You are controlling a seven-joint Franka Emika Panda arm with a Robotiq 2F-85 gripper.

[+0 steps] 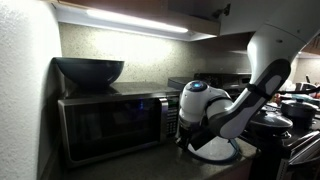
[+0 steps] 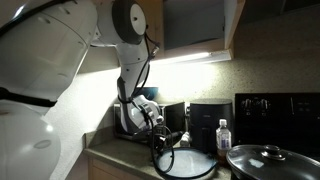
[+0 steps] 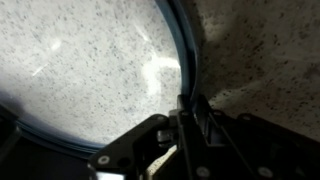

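Note:
A round pale plate (image 3: 105, 65) with a dark blue rim fills the left of the wrist view. My gripper is shut on the plate's rim, which runs down to the fingertips. In exterior view 1 the plate (image 1: 217, 150) shows at the counter's right, in front of the microwave's right side and partly hidden by the hand. Exterior view 2 shows the plate (image 2: 188, 163) near the counter edge, with cables crossing in front. Whether it is clear of the counter I cannot tell.
A microwave (image 1: 112, 128) with a dark bowl (image 1: 90, 72) on top stands left of the hand. Beyond the plate are a black appliance (image 2: 207, 122), a bottle (image 2: 223, 137) and a lidded pan (image 2: 272, 160) on the stove. Bare counter (image 1: 130, 169) lies before the microwave.

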